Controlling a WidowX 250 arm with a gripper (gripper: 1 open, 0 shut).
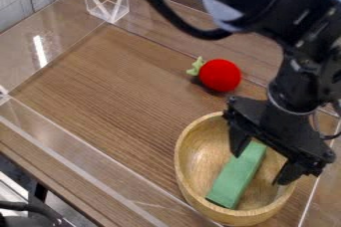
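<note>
My gripper (pixel 260 141), black and open, is low over a wooden bowl (pixel 200 161) at the lower right. A green oblong object (pixel 236 181) lies in the bowl, its upper end close to or under the gripper's fingers; whether they touch it I cannot tell. A red tomato-like thing (pixel 221 76) with green leaves sits on the table behind the bowl.
The wooden table (pixel 94 112) is clear at the left and middle. A clear plastic piece (pixel 110 4) stands at the back left. Dark cables or parts show at the lower left edge.
</note>
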